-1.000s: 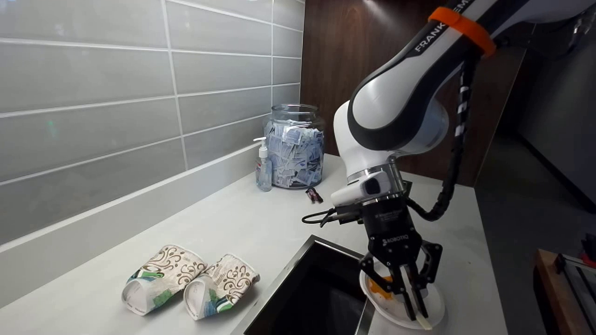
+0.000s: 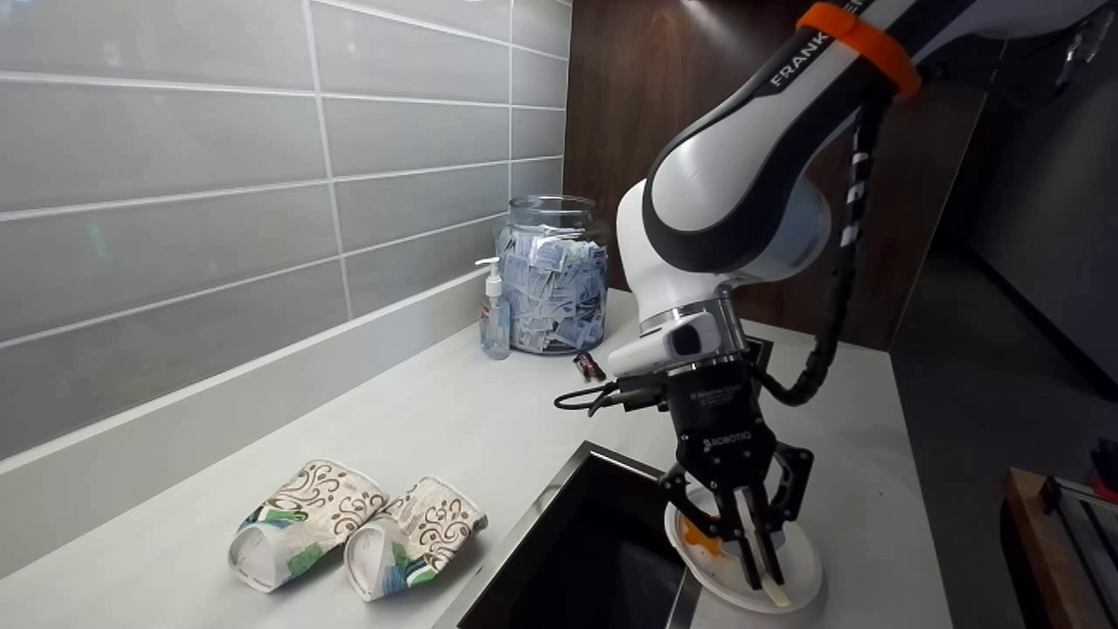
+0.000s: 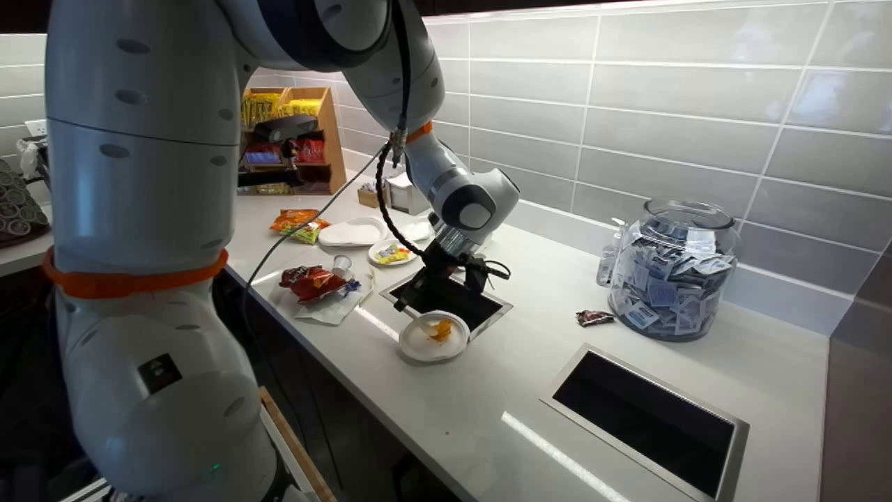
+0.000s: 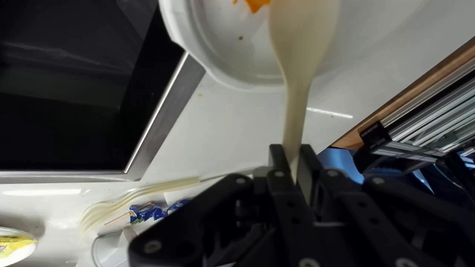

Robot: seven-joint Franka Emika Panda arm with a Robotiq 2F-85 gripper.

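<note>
My gripper is shut on the narrow handle of a cream-coloured spoon (image 4: 302, 49), which stretches ahead from the fingers. Its bowl end lies over a white plate (image 4: 227, 73); I cannot tell whether the two touch. Orange food bits (image 4: 256, 4) and small crumbs are on the plate. In exterior view 1 the gripper (image 2: 765, 584) points down in front of the plate (image 2: 802, 582) and covers part of it. The plate's left side reaches over the edge of a dark rectangular counter opening (image 2: 608, 535). Exterior view 2 has the plate (image 3: 422, 344) at the opening's near corner.
A second opening (image 3: 644, 418) lies farther along the counter. Beside the gripper are a cream fork (image 4: 142, 191), blue wrappers (image 4: 147, 212) and a clear cup (image 4: 109, 249). Two patterned cups (image 2: 314, 514) lie left of the opening. A packet-filled jar (image 2: 555, 288) stands near the wall.
In exterior view 1 my gripper, the spoon and the plate have shifted slightly left together, bringing the plate farther over the opening's edge. The cups and jar have stayed put.
</note>
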